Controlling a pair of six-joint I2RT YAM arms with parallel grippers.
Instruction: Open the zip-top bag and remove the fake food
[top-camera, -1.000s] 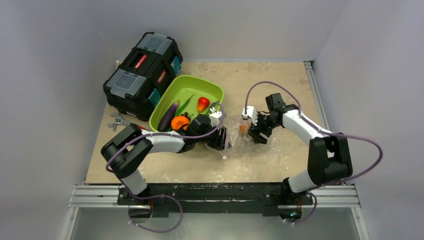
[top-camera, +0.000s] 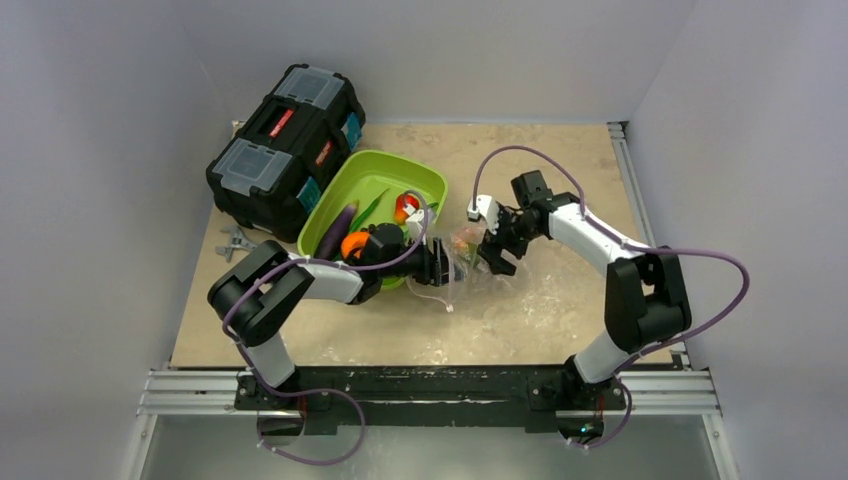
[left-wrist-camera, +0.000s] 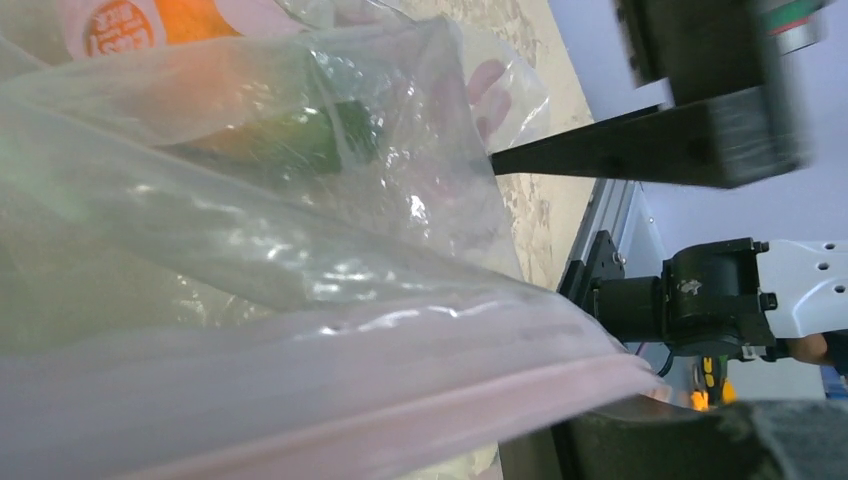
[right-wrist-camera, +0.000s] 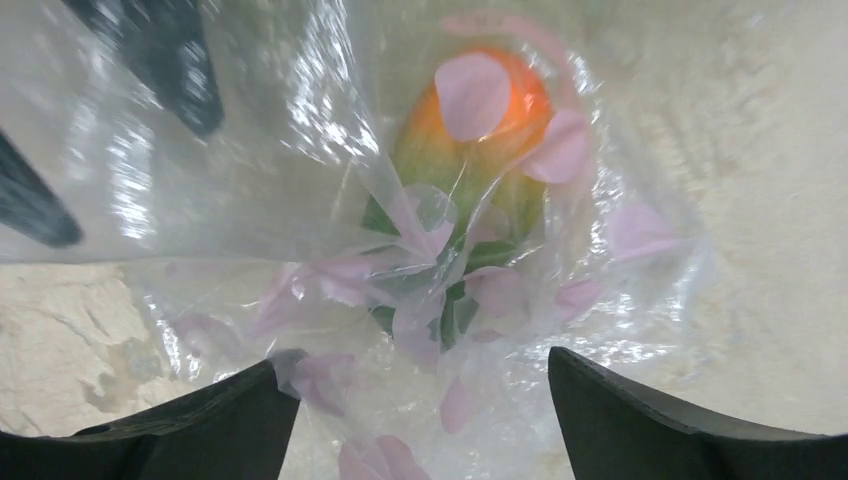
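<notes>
A clear zip top bag (top-camera: 466, 285) with pink-edged opening lies mid-table, an orange and green fake food (right-wrist-camera: 460, 170) inside it under crinkled plastic. My left gripper (top-camera: 435, 262) stands part open at the bag's left side, its dark fingers showing through the plastic in the right wrist view. Above the bag, on its right, my right gripper (top-camera: 497, 258) has its fingertips apart, the plastic beneath them. Whether either holds any plastic is unclear.
A green tray (top-camera: 348, 183) holding several fake vegetables sits behind my left arm. Black toolboxes (top-camera: 280, 150) stand at back left, with a metal tool beside them. The back right and front of the table are clear.
My left gripper has moved slightly back and left.
</notes>
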